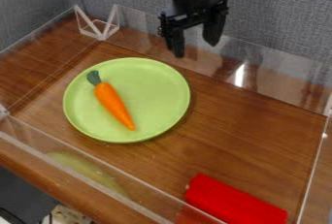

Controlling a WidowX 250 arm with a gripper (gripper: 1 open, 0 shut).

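A black gripper (193, 36) hangs at the top centre, above the back part of the wooden table, with its two fingers spread apart and nothing visible between them. An orange carrot (112, 104) lies on a green plate (165, 112) left of centre, below and left of the gripper.
A red block (236, 201) lies at the front right. Clear walls edge the table, with a white wire-like piece (97, 29) at the back left corner. A blurred yellowish shape shows at the front left. The table's right half is largely clear.
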